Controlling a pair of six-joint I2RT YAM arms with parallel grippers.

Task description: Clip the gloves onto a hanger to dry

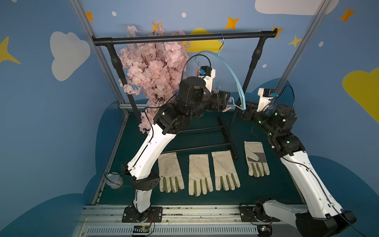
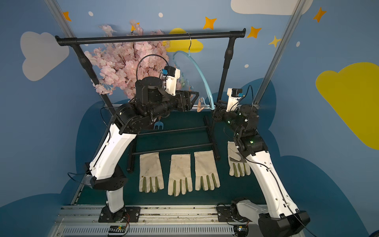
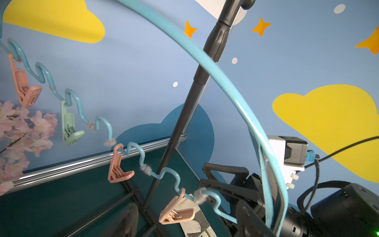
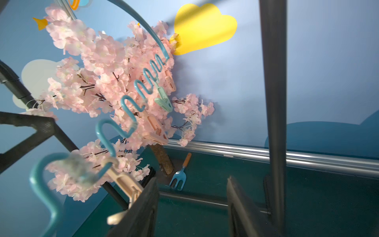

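Observation:
A light-blue hanger [image 1: 233,71] hangs from the rack's bar, tilted, its right end low. Along its wavy lower bar are pink clips [image 3: 118,165] and a green clip [image 3: 70,124], with no glove on any of them. My left gripper [image 1: 228,99] is raised beside the hanger, open; the lowest pink clip [image 3: 175,211] shows ahead between its fingers. My right gripper stands open at the hanger's low right end, nothing between its fingertips. Several cream gloves with green fingers, such as the middle glove [image 1: 199,169], lie flat on the dark table.
The black rack's top bar [image 1: 158,38] spans the back, its right post [image 1: 254,59] close behind the hanger's low end. Pink blossoms [image 1: 152,67] fill the left side. A small blue fork [image 4: 178,178] lies on the table. A round tin [image 1: 114,180] stands at the left.

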